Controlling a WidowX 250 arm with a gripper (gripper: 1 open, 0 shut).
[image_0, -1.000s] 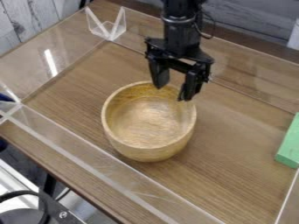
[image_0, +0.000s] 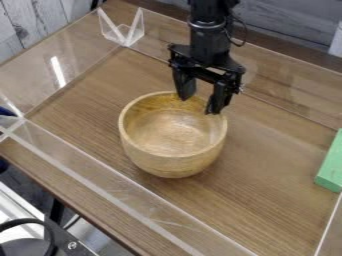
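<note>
A round wooden bowl (image_0: 171, 145) sits on the wooden table, empty as far as shows. Just over its back rim hangs my black gripper (image_0: 203, 98), pointing down at the end of the dark arm, its two finger parts apart with nothing seen between them.
A green object (image_0: 327, 160) lies at the right edge. A clear V-shaped holder (image_0: 120, 28) stands at the back left. Clear strips lie along the left side of the wooden table, and a black cable is at the bottom left. The table is free to the right of the bowl.
The gripper has shifted very slightly over the last second, staying above the bowl's back rim. The bowl has moved slightly, tipping to a new angle.
</note>
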